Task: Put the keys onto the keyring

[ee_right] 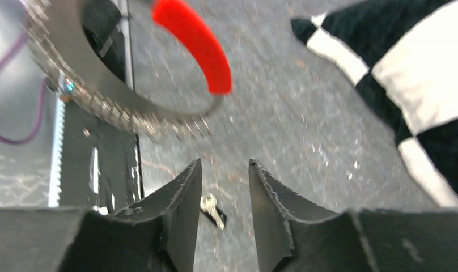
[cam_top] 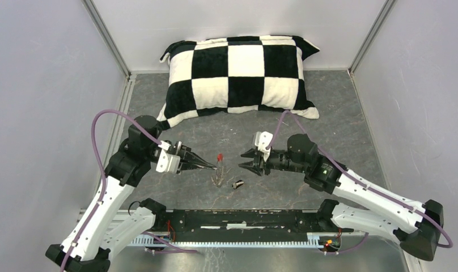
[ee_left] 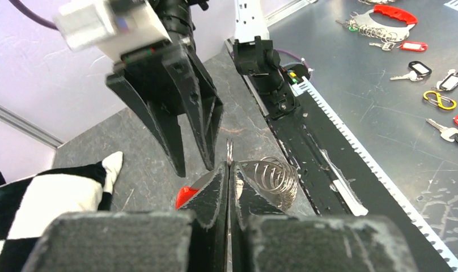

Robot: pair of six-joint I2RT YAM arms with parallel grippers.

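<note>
My left gripper (cam_top: pixel 214 167) is shut at the keyring (ee_left: pixel 275 187), a metal ring tool with a red grip (ee_left: pixel 187 194) and many small coils, which hangs at its tips; a thin upright piece shows at the fingertips. My right gripper (cam_top: pixel 245 160) is partly open to the right of it, with nothing visible between its fingers. In the right wrist view the keyring (ee_right: pixel 119 96) is blurred, above and ahead of those fingers. A small dark key fob (cam_top: pixel 238 184) with a metal piece lies on the floor below.
A checkered pillow (cam_top: pixel 246 76) fills the back of the work area. A black rail (cam_top: pixel 261 218) runs along the front edge. The grey floor around the grippers is mostly clear.
</note>
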